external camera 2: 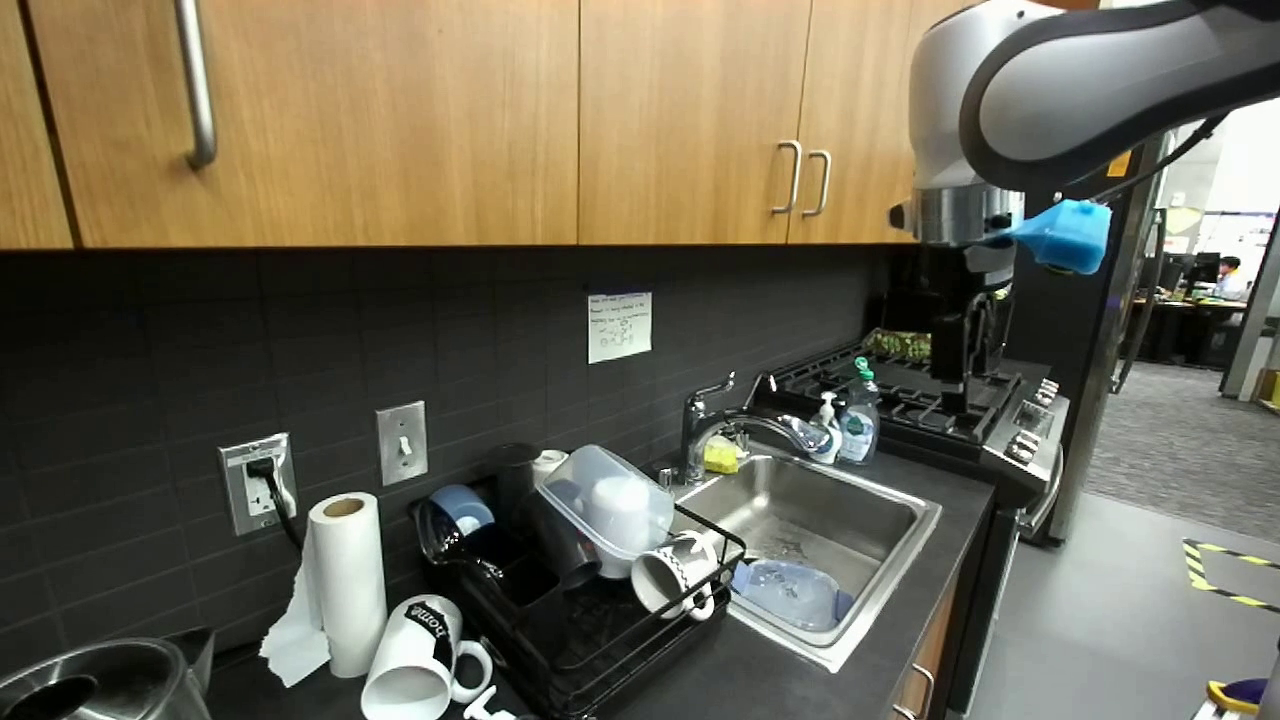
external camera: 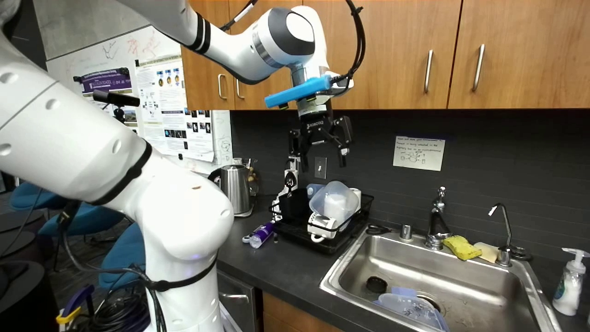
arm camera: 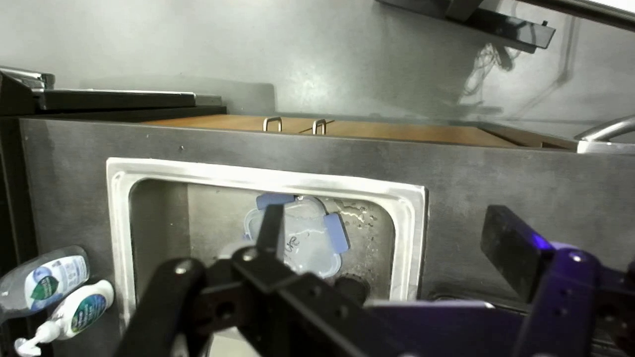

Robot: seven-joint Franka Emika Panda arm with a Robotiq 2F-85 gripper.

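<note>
My gripper (external camera: 323, 166) hangs high over the counter, its fingers spread apart and nothing between them. In the wrist view the open gripper shows one finger in front of the sink and the other over the bare counter to the right. A clear plastic lid with blue clips (arm camera: 306, 238) lies in the steel sink (external camera: 486, 276), well below the gripper. The black dish rack (external camera: 345, 240) holds a clear plastic container (external camera 2: 612, 504), a white mug (external camera 2: 674, 570) and dark items. A second white mug (external camera 2: 414, 660) lies on its side on the counter beside the rack.
A faucet (external camera: 437, 221), a yellow sponge (external camera: 462, 247) and soap bottles (arm camera: 53, 279) border the sink. A steel kettle (external camera: 234, 189), a purple bottle (external camera: 261, 235) and a paper towel roll (external camera 2: 348, 588) stand or lie near the rack. Wooden cabinets (external camera: 387, 55) overhang the counter.
</note>
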